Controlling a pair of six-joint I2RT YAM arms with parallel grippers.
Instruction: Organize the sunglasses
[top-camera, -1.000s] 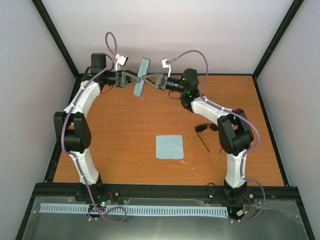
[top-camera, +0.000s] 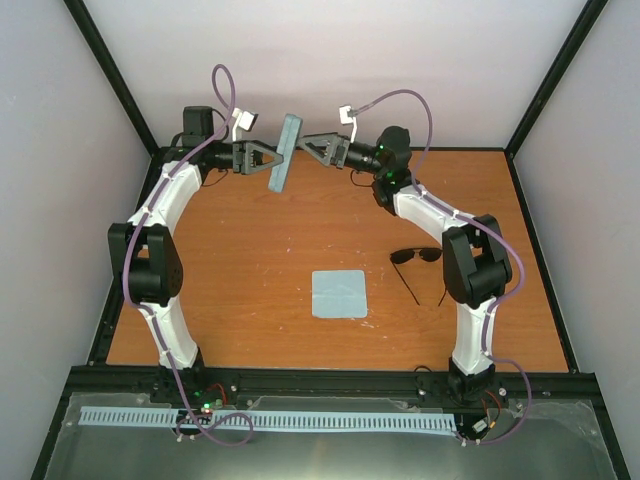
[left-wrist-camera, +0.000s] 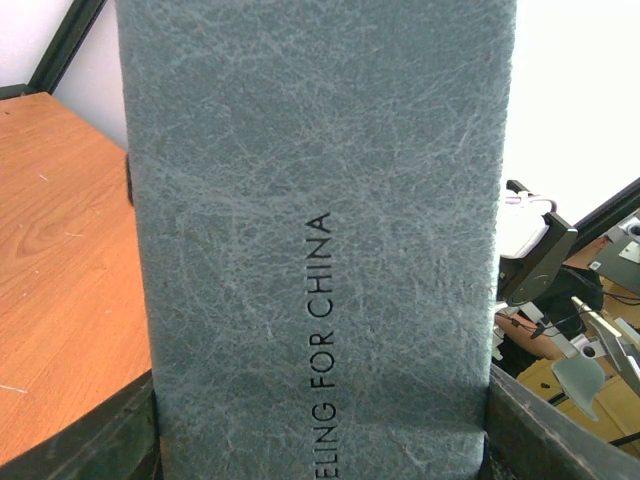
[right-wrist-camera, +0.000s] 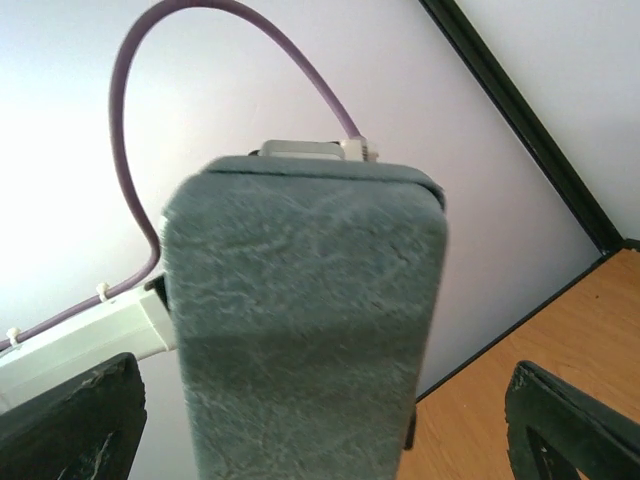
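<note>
A grey-green glasses case (top-camera: 285, 150) with dark lettering, seen large in the left wrist view (left-wrist-camera: 315, 170), is held upright in the air at the back middle by my left gripper (top-camera: 270, 158), its fingers on either side of it. My right gripper (top-camera: 315, 146) stands open just right of the case, facing its broad side; in the right wrist view the case (right-wrist-camera: 300, 310) sits between and beyond the spread fingers. Black sunglasses (top-camera: 415, 255) lie unfolded on the table at the right. A light blue cloth (top-camera: 339, 294) lies flat at the front middle.
The wooden table (top-camera: 230, 280) is mostly clear. A black frame and white walls border it. The right arm's elbow is close beside the sunglasses.
My right gripper has drawn back to the right, away from the case. The left arm and the case look still.
</note>
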